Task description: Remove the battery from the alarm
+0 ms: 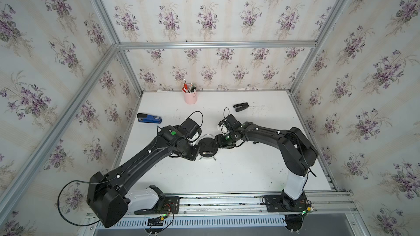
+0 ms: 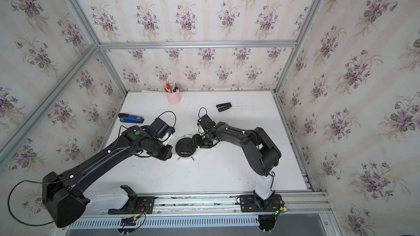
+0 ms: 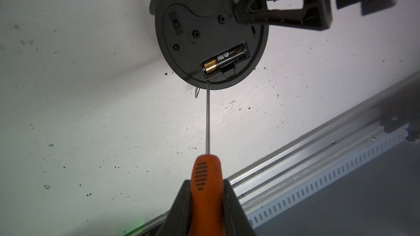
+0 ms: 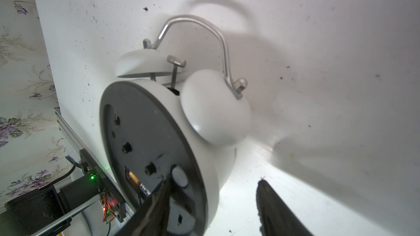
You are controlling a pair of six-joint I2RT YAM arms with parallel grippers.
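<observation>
The alarm clock (image 4: pixel 227 161) lies on the table with its dark grey back (image 3: pixel 179 67) facing up. Its battery compartment is uncovered, and a black and gold battery (image 3: pixel 225 59) sits inside. My left gripper is shut on the orange handle of a screwdriver (image 3: pixel 207 124). The screwdriver's tip appears at the lower edge of the clock's back, just short of the battery's gold end; contact cannot be told. My right gripper is partly open at the clock's side, one finger (image 4: pixel 159 209) over the back and the other (image 4: pixel 275 212) beyond the rim.
A blue stapler (image 1: pixel 149 118) lies at the back left. Behind stand a pink pen cup (image 1: pixel 190 97) and a black stapler (image 1: pixel 240 106). Both arms sit close to the clock. Bare table lies in front of it and to the right.
</observation>
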